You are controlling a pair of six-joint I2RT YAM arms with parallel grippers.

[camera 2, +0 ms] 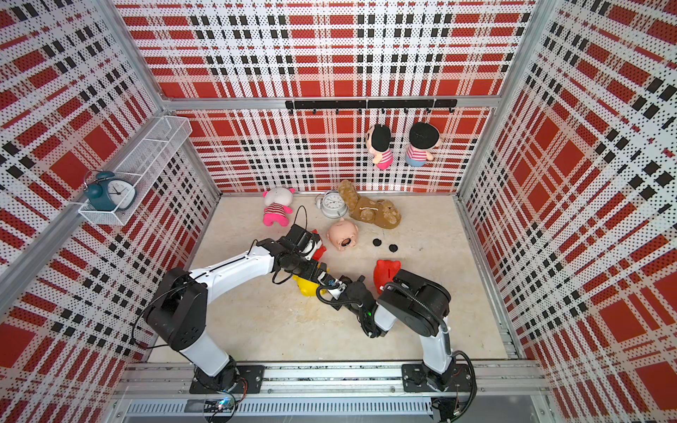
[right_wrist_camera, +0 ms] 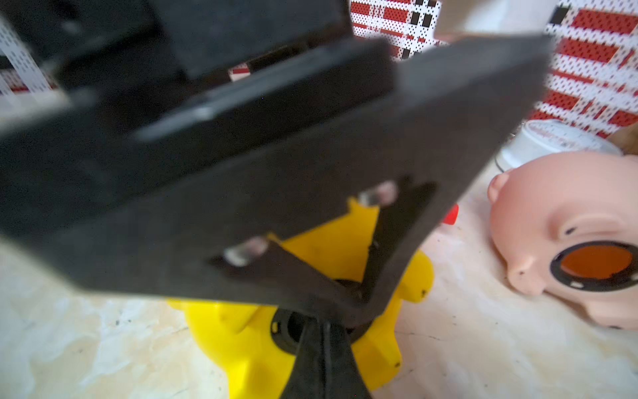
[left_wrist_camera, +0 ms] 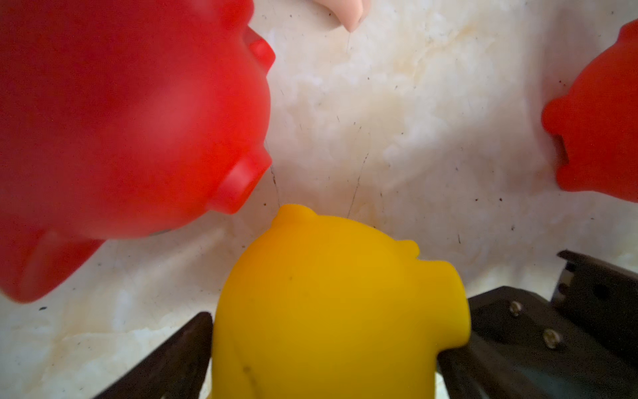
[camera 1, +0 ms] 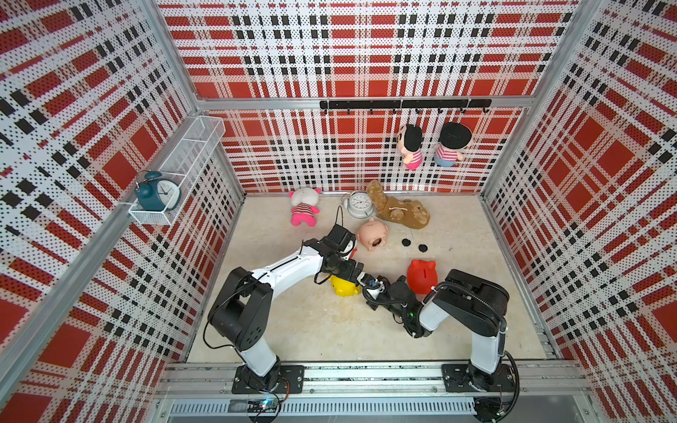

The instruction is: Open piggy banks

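Observation:
A yellow piggy bank (camera 1: 344, 285) (left_wrist_camera: 332, 299) lies front centre between the fingers of my open left gripper (camera 1: 352, 271), which reaches over it from the left. In the right wrist view a black-rimmed hole (right_wrist_camera: 285, 339) shows on it, with my right gripper shut at that hole; whether its tips are inside I cannot tell. A pink piggy bank (right_wrist_camera: 565, 206) lies behind, its black-ringed hole uncovered. A red piggy bank (camera 1: 421, 273) lies to the right, another red one (left_wrist_camera: 133, 99) just behind the yellow one. Two black discs (camera 1: 406, 241) lie at the back right.
A striped plush toy (camera 1: 304, 209), a white clock (camera 1: 358, 204) and a brown plush toy (camera 1: 398, 211) line the back edge. A wire shelf (camera 1: 194, 141) with a teal clock is on the left wall. The front of the table is clear beside the arms.

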